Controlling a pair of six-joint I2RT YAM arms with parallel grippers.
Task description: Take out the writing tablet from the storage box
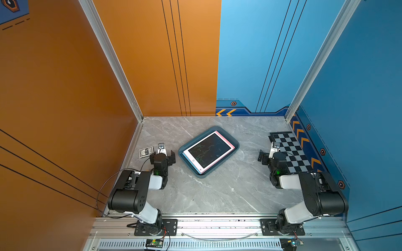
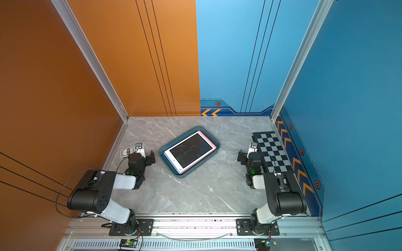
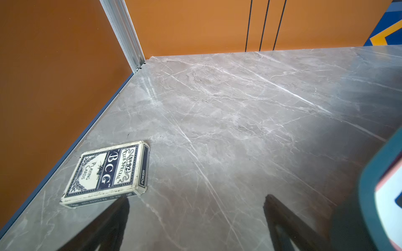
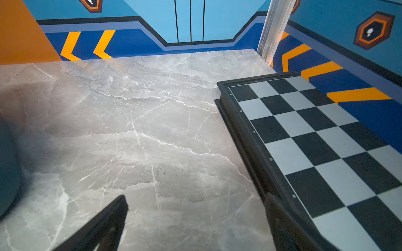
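Observation:
The writing tablet (image 1: 209, 151), black-screened with a white and pink frame, lies aslant in the dark teal storage box (image 1: 229, 136) at mid-table. Its lower left end seems to rest at or near the box's rim; I cannot tell how high. Left of the box, my left gripper (image 1: 162, 154) stands open and empty, apart from it. In the left wrist view the box's rim (image 3: 368, 196) shows at the right edge. My right gripper (image 1: 265, 156) is also open and empty, some way right of the box. A bit of the box (image 4: 7, 167) enters the right wrist view at left.
A playing card pack (image 3: 106, 173) lies on the table by the left wall. Along the right wall rests a chessboard (image 4: 318, 138), close beside my right gripper. Bare marble table (image 1: 234, 192) stretches in front of the box and behind it.

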